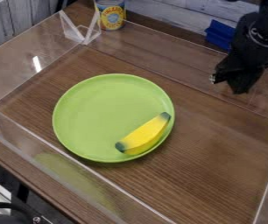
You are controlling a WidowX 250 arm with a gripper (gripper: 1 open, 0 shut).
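Observation:
My black gripper (237,77) is at the right side of the tray, low over the wooden floor; its fingers look shut, with nothing visible between them. A green plate (92,109) lies on the left half of the floor, with a yellow banana (144,133) on its lower right part.
A blue object (218,35), perhaps a sponge, rests at the back wall behind the gripper. A yellow-labelled can (109,14) stands at the back left. Clear walls edge the tray. The middle and front right of the wooden floor (195,166) are free.

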